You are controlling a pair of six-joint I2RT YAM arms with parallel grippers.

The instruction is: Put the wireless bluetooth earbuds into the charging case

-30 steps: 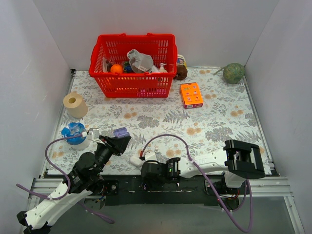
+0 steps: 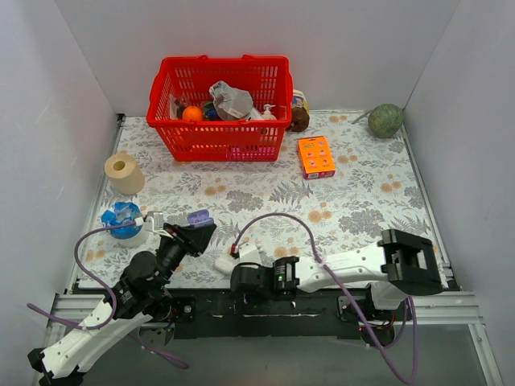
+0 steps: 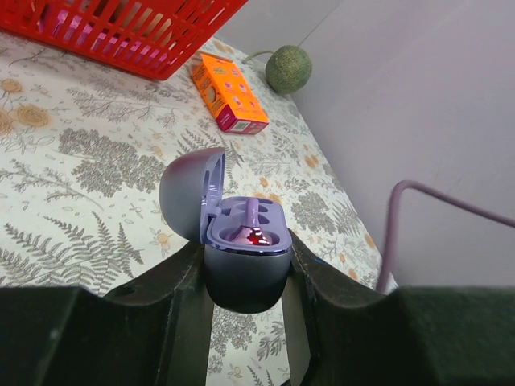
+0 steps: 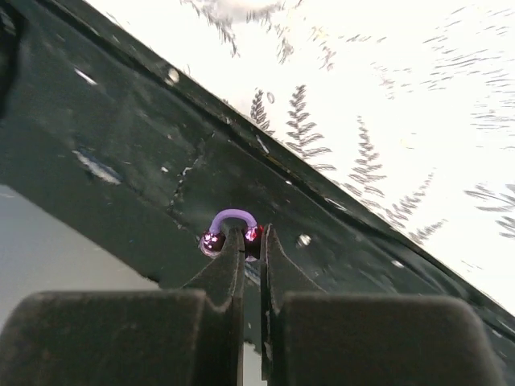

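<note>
The purple charging case (image 3: 248, 273) has its lid (image 3: 191, 193) raised, and my left gripper is shut around its lower body. Inside it shows a lilac band with a shiny red-pink part, apparently an earbud (image 3: 252, 229); how deep it sits I cannot tell. From above, the case (image 2: 198, 217) is over the left part of the table. My right gripper is shut on another earbud (image 4: 233, 215), a lilac arc with shiny pink ends, pointing down over the dark strip at the table's front edge. The two grippers are apart.
A red basket (image 2: 221, 145) stands at the back, an orange box (image 2: 316, 156) and a green round object (image 2: 385, 121) to its right. At left are a tan roll (image 2: 124, 173) and a blue-lined bin (image 2: 122, 215). The table's centre right is clear.
My right arm shifted slightly near the front edge. The left arm and the case have kept still.
</note>
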